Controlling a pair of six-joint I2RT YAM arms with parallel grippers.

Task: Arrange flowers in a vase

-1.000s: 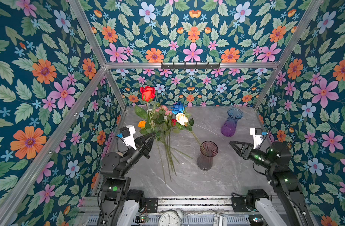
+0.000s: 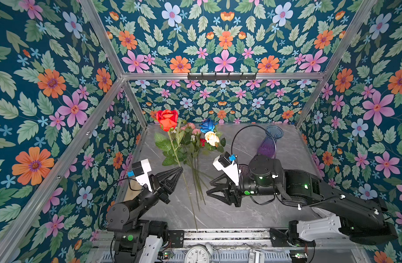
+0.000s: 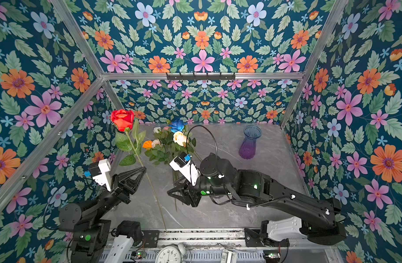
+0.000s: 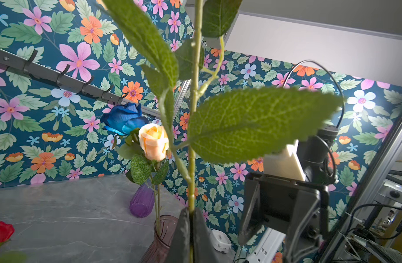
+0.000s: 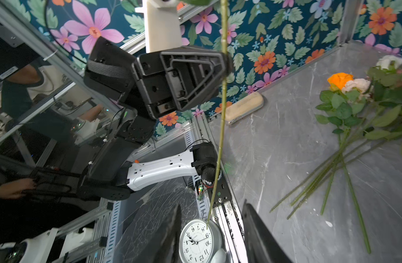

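My left gripper (image 2: 180,168) is shut on the thin stem (image 4: 192,184) of the red rose (image 2: 166,119), holding it upright above the table. The stem's lower end (image 5: 215,184) hangs free. Just to the right of that stem, my right gripper (image 2: 209,187) points left, its fingers (image 5: 253,223) apart with nothing between them. In the left wrist view, a brownish glass vase (image 4: 163,239) holds stems under the cream rose (image 4: 153,141) and blue rose (image 4: 123,118); the right arm mostly hides this vase from above.
A blue-purple vase (image 3: 249,142) stands at the back right. Several flowers lie at the back left, their stems reaching forward. A tan block (image 5: 244,107) lies at the left edge. The front middle of the table is clear.
My right arm has swung left from the right side across the brownish vase to near the rose stem. The left gripper, holding the red rose, has shifted only slightly.
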